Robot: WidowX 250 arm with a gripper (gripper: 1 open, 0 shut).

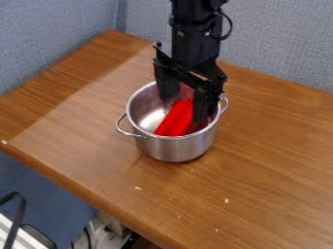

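A silver pot (174,146) with side handles sits on the wooden table. Inside it lies a red elongated object (173,120), partly hidden by the gripper and the pot's wall. My black gripper (188,89) hangs over the pot's opening, its fingers pointing down into it, open.
The wooden table (260,185) is clear to the left, right and front of the pot. Grey padded walls stand behind. Cables hang off the near left edge.
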